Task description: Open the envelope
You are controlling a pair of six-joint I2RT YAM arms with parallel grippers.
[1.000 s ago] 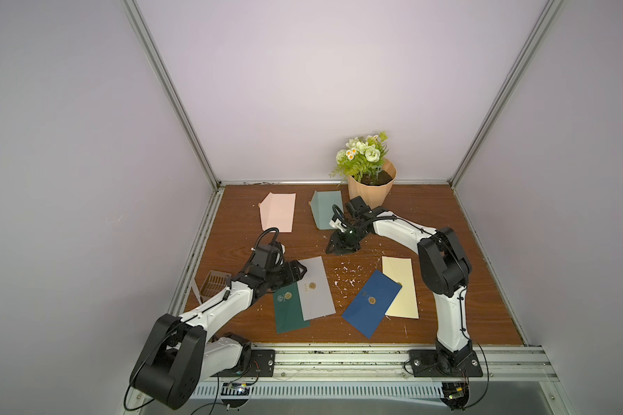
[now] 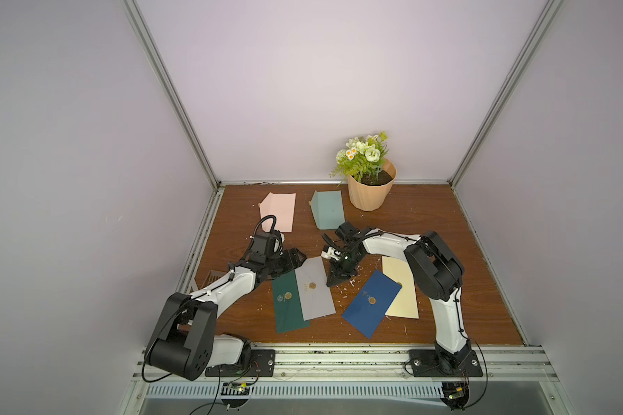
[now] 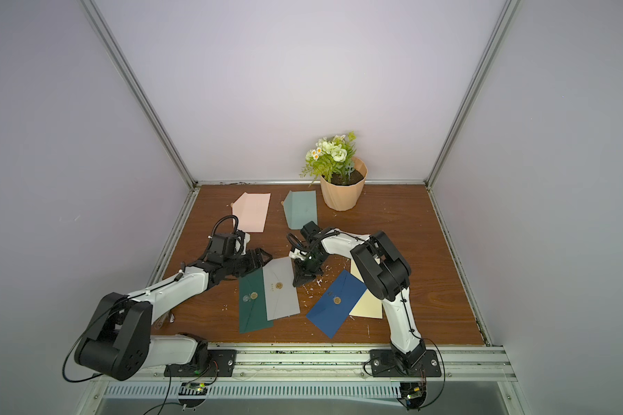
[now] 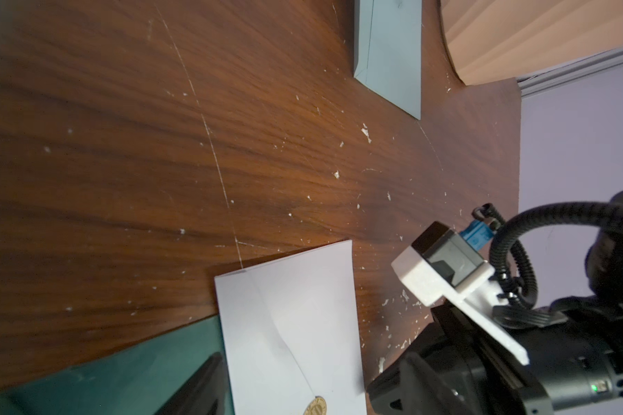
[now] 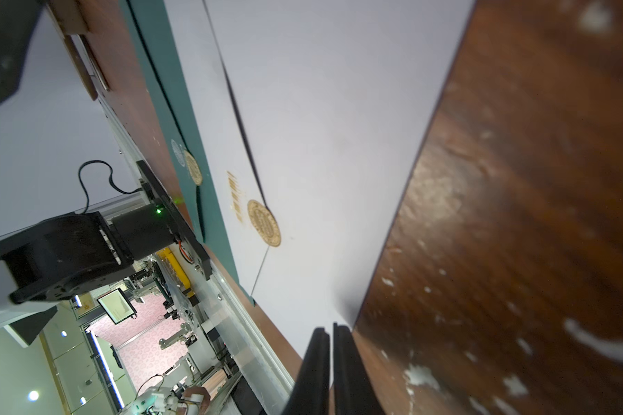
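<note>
A grey-white envelope (image 2: 315, 294) with a gold seal lies flat on the table, overlapping a dark green envelope (image 2: 290, 314) on its left. At its right long edge, my right gripper is shut, with that edge running in between the fingertips and a small shaded dent beside them. Near the envelope's upper left corner hovers my left gripper, open and empty, its blurred fingers (image 4: 204, 387) spread to either side of the envelope in the left wrist view. The gold seal (image 5: 263, 222) sits on the flap's closing line.
A blue envelope (image 2: 370, 304) overlaps a cream envelope (image 2: 407, 301) at right. Pink (image 2: 280, 212) and teal (image 2: 328, 209) envelopes, flaps raised, lie at the back, near a flower pot (image 2: 371, 193). Paper scraps litter the wood right of the grey envelope.
My right gripper has come down from the table's back middle to the grey envelope's right edge. The left arm has shifted slightly toward the back. The envelopes have not visibly moved.
</note>
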